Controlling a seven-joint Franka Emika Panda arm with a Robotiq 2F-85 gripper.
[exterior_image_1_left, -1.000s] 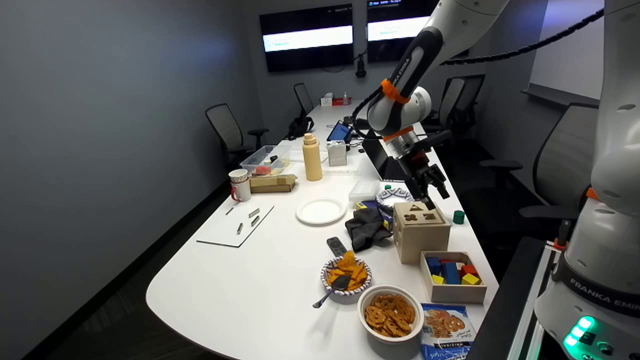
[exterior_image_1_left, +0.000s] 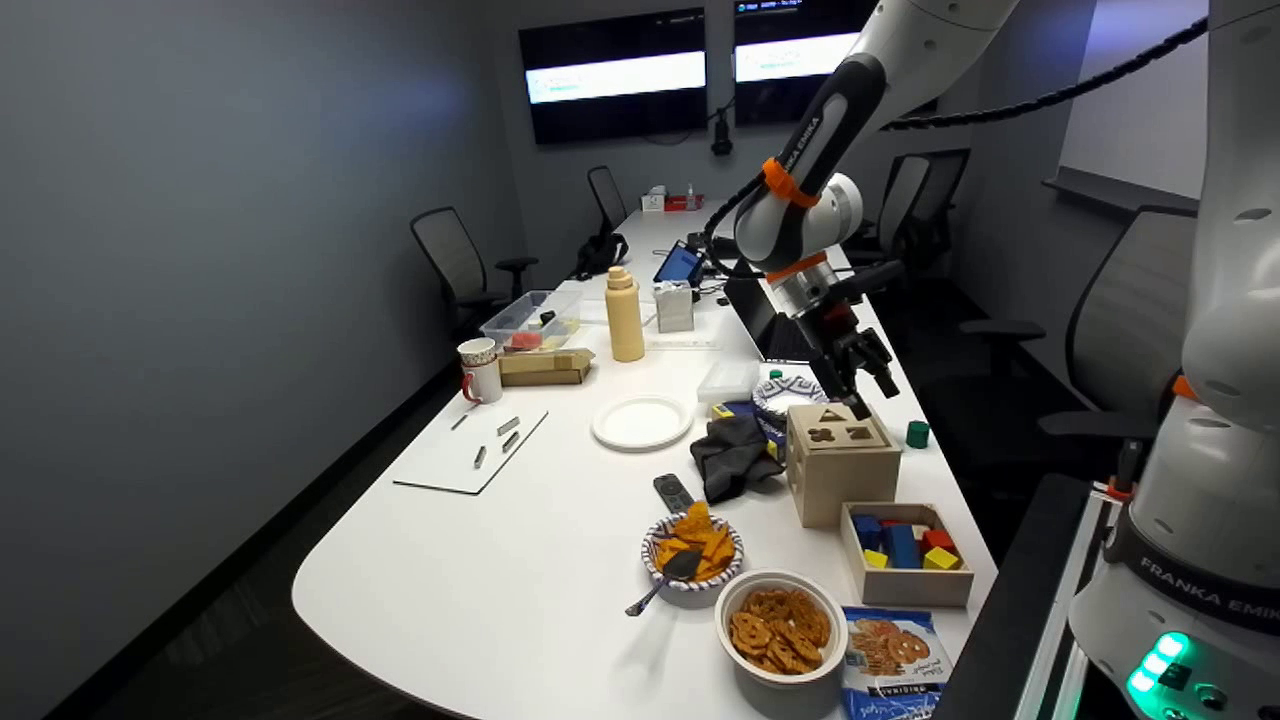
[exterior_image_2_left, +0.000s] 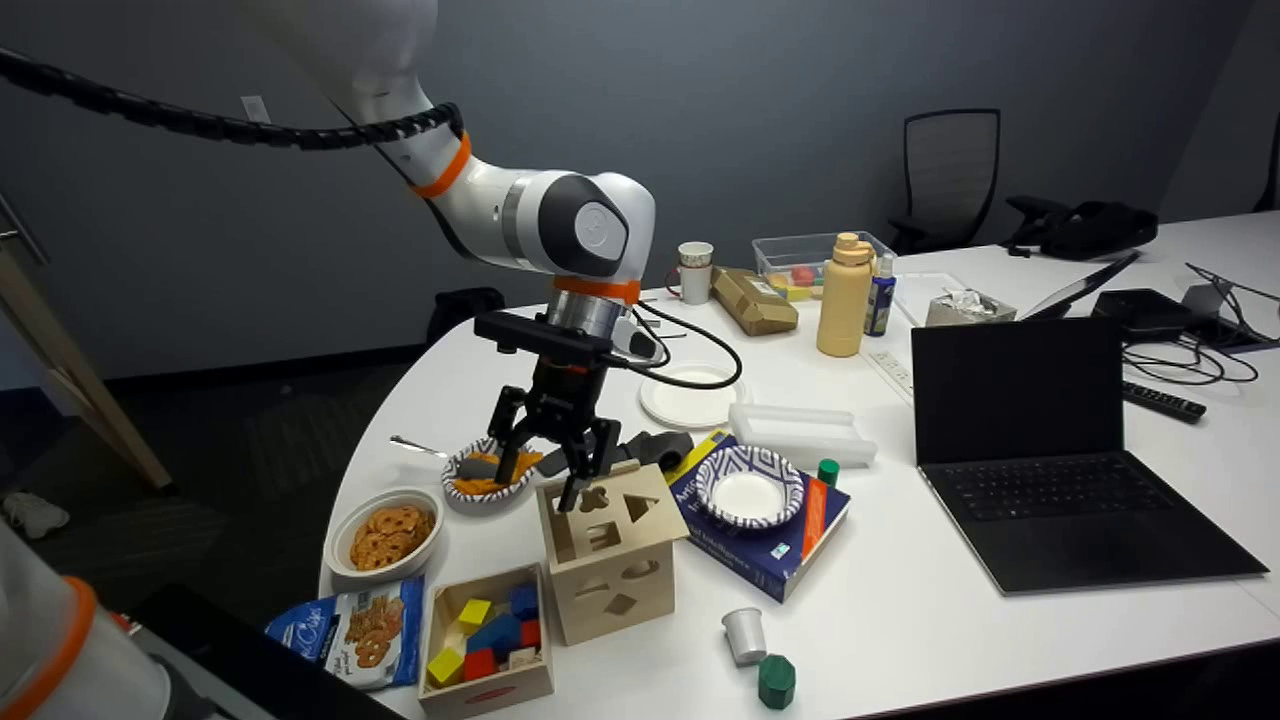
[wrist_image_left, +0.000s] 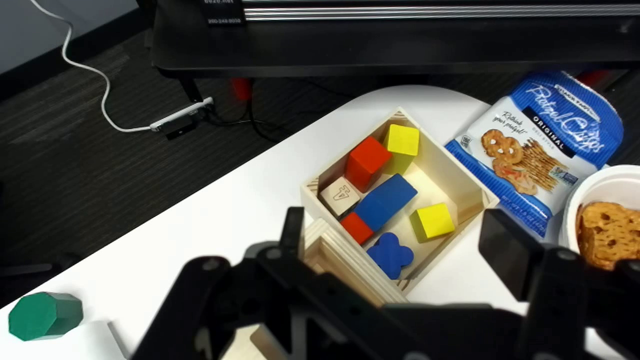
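My gripper (exterior_image_2_left: 525, 492) stands open, its fingers spread wide with nothing between them. It hovers over the wooden shape-sorter box (exterior_image_2_left: 618, 594), whose lid has several cut-out holes. Beside that box, an open wooden tray (wrist_image_left: 474, 180) holds blocks. In the wrist view, the tray lies beyond my fingertips: a blue block (wrist_image_left: 385, 202), a red block (wrist_image_left: 367, 163), two yellow blocks, a smaller red one, a plain wooden one with a printed mark, and a blue flower-shaped block (wrist_image_left: 391, 254). A green block (wrist_image_left: 45, 315) lies apart on the table.
The pretzel bag (exterior_image_1_left: 894, 660) and pretzel bowl (exterior_image_1_left: 782, 630) sit near the tray. A chip bowl with a spoon (exterior_image_1_left: 693, 554), a dark cloth (exterior_image_1_left: 732, 456) and a book with a patterned bowl (exterior_image_2_left: 750, 488) surround the sorter. Open table lies to the left in exterior view 1.
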